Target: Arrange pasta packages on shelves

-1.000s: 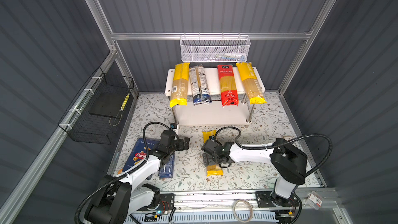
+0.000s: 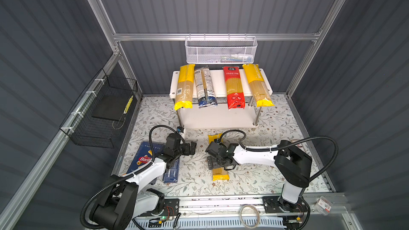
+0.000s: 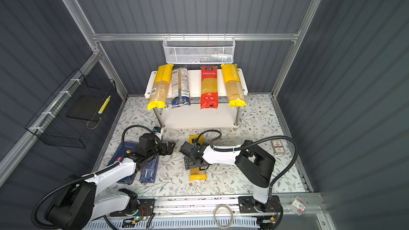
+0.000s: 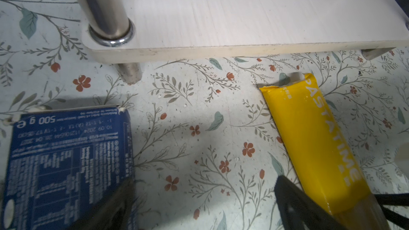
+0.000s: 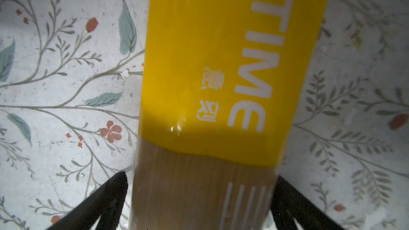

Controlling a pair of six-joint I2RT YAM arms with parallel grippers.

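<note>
A yellow pasta pack [image 5: 221, 59] lies on the floor below my right gripper, whose open fingers stand at either side of it. My left gripper is open and empty above the floor, between that pack and blue Barilla boxes [image 2: 144, 159] at left. Four packs lie on the upper shelf board [image 2: 217, 81]: a yellow one [image 2: 184, 86], a blue-white one [image 2: 205, 87], a red one [image 2: 234, 87] and another yellow one [image 2: 257, 85]. The lower board [image 2: 215, 117] is bare where visible.
A black wire basket [image 2: 102, 110] hangs on the left wall, a white mesh basket [image 2: 220, 50] on the back wall. Metal posts [image 4: 104, 17] hold up the shelf. Floor is clear either side of the shelf.
Both arms have shifted slightly: my left gripper a little to the right, my right arm slightly leftward over the pack. The packs have not visibly moved.
</note>
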